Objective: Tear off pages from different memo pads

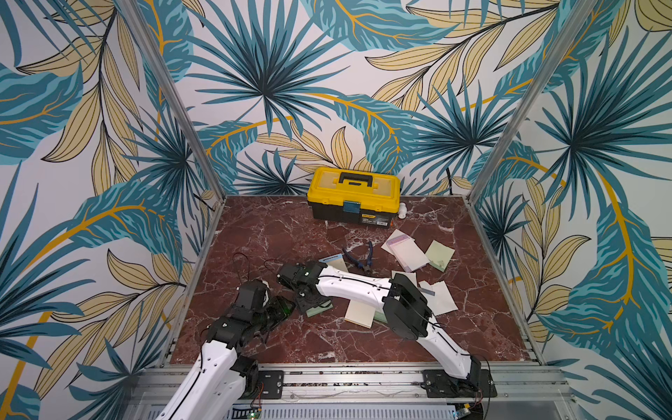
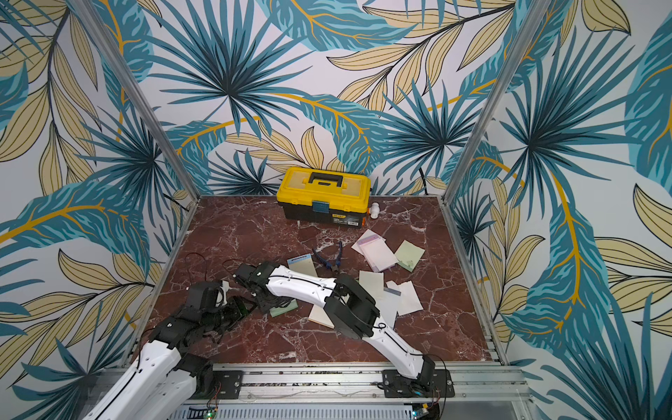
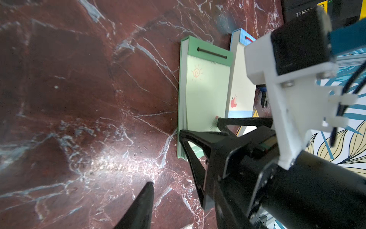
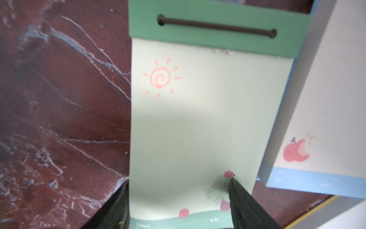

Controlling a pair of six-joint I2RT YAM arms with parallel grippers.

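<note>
The green memo pad (image 4: 202,126) with a sun drawing lies flat on the marble top, beside a blue memo pad (image 4: 312,114) with an apple drawing. My right gripper is open over the green pad's lower end, one finger at each side. In the left wrist view it partly covers that pad. My left gripper is to the left of it, lower in that view, with its fingers apart over bare marble and nothing seen between them.
A yellow toolbox (image 1: 355,192) stands at the back. Pliers (image 1: 360,259) and several other pads, including a pink one (image 1: 408,252), lie centre and right. The left side of the top is mostly clear.
</note>
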